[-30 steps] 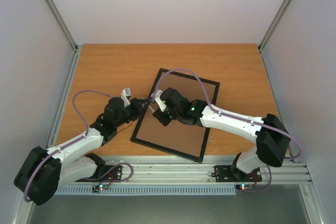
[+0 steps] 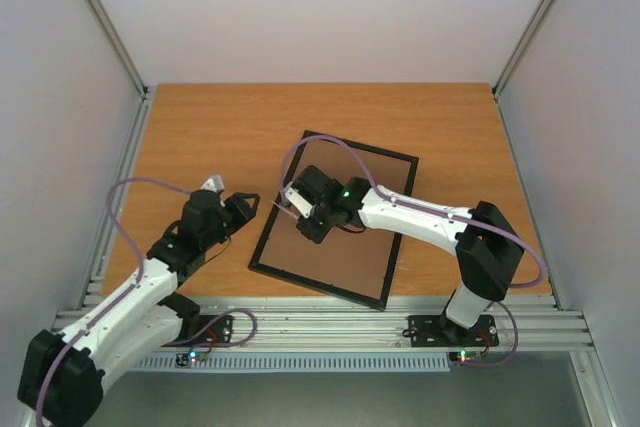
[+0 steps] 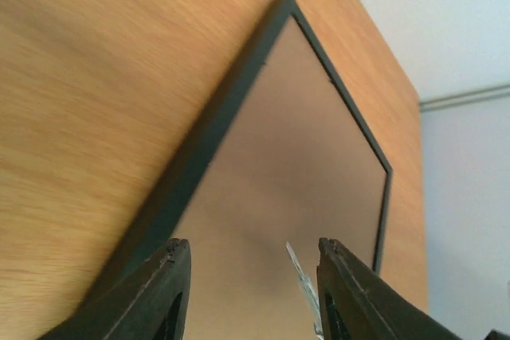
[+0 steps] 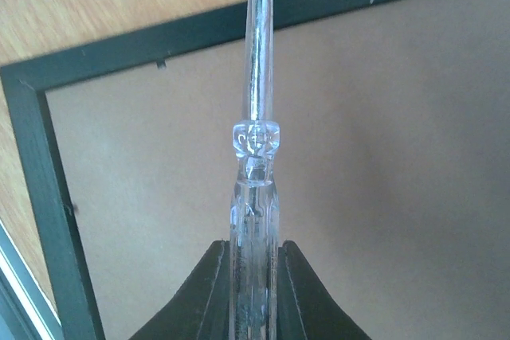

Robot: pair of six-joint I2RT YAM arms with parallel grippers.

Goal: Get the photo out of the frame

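The photo frame [image 2: 342, 277] lies back side up on the wooden table, black border around a brown backing board [image 4: 398, 157]. My right gripper is above its left part, holding a clear-handled screwdriver [image 4: 257, 53] between its fingers, pointing over the border. The screwdriver's thin tip also shows in the left wrist view. My left gripper is open with nothing between its fingers, just left of the frame in the top view [image 2: 250, 205]. The photo itself is not visible.
Bare table [image 2: 220, 117] lies behind and to the left of the frame and along its right side. Walls and metal rails enclose the table; purple cables arch over both arms.
My left gripper has drawn back to the left, away from the screwdriver and my right gripper. The right arm has shifted slightly, its elbow moving left.
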